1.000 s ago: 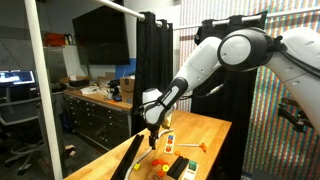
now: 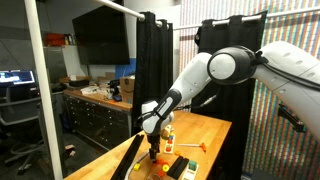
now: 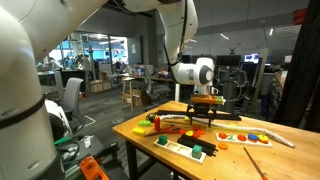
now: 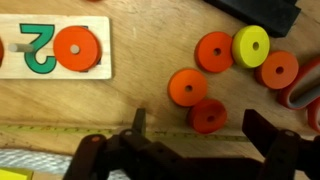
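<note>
My gripper stands open above the table, its two dark fingers wide apart in the wrist view. A red ring (image 4: 207, 116) lies between them in that view, closer to the right finger, with nothing gripped. Just above it is an orange ring (image 4: 188, 87). Farther up are another orange ring (image 4: 214, 51), a yellow ring (image 4: 251, 46) and a red-orange ring (image 4: 276, 69), close together. At upper left, a wooden board (image 4: 100, 22) bears a green 2, and an orange disc (image 4: 76, 47) lies on it. Exterior view 2 shows the gripper (image 3: 207, 122) low over the table.
A yellow measuring strip (image 4: 70, 127) crosses the table below the rings. A black bar (image 4: 262, 12) lies at the top, and a red looped object (image 4: 300, 88) at the right edge. More wooden boards (image 3: 180, 152) rest toward the front in exterior view 2.
The arm has come down, bringing the gripper lower toward the table. The objects on the table look unmoved.
</note>
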